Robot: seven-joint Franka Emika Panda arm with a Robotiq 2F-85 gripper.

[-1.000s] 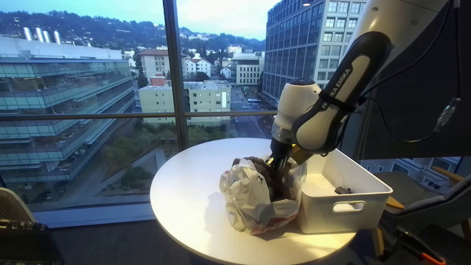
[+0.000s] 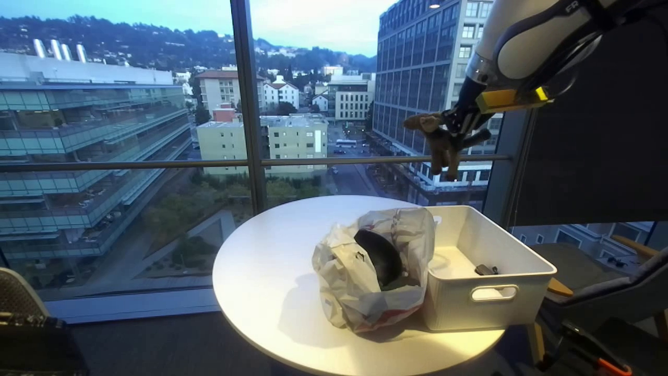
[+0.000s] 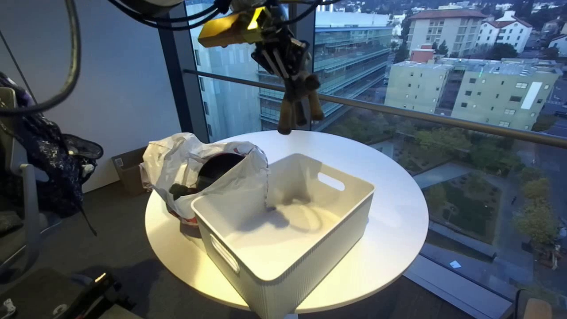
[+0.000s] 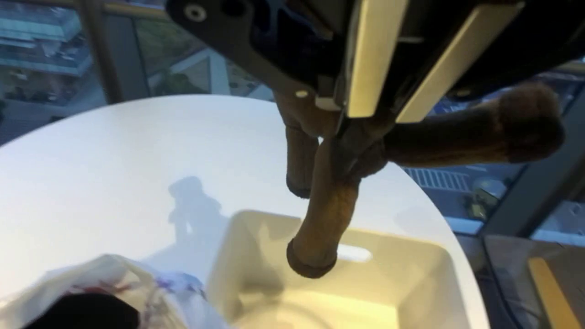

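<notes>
High over the table, my gripper is shut on a brown plush toy (image 4: 327,205). The toy's stubby limbs hang down, and a thicker part sticks out to the right in the wrist view. In exterior view 1 the toy (image 2: 445,150) appears well above the white bin (image 2: 488,307), touching neither it nor the bag. Beside the bin sits a crumpled white plastic bag (image 2: 344,294), its mouth open, with a dark rounded object (image 2: 380,258) inside. A small dark item (image 2: 485,270) lies on the bin's floor.
The round white table (image 2: 263,269) has clear room on the side of the bag away from the bin. A window with a rail (image 3: 382,107) stands behind it. Chairs are around the table.
One second ago the gripper was down in the bag. It has risen up and to the right in exterior view 1, with the plush toy out of the bag.
</notes>
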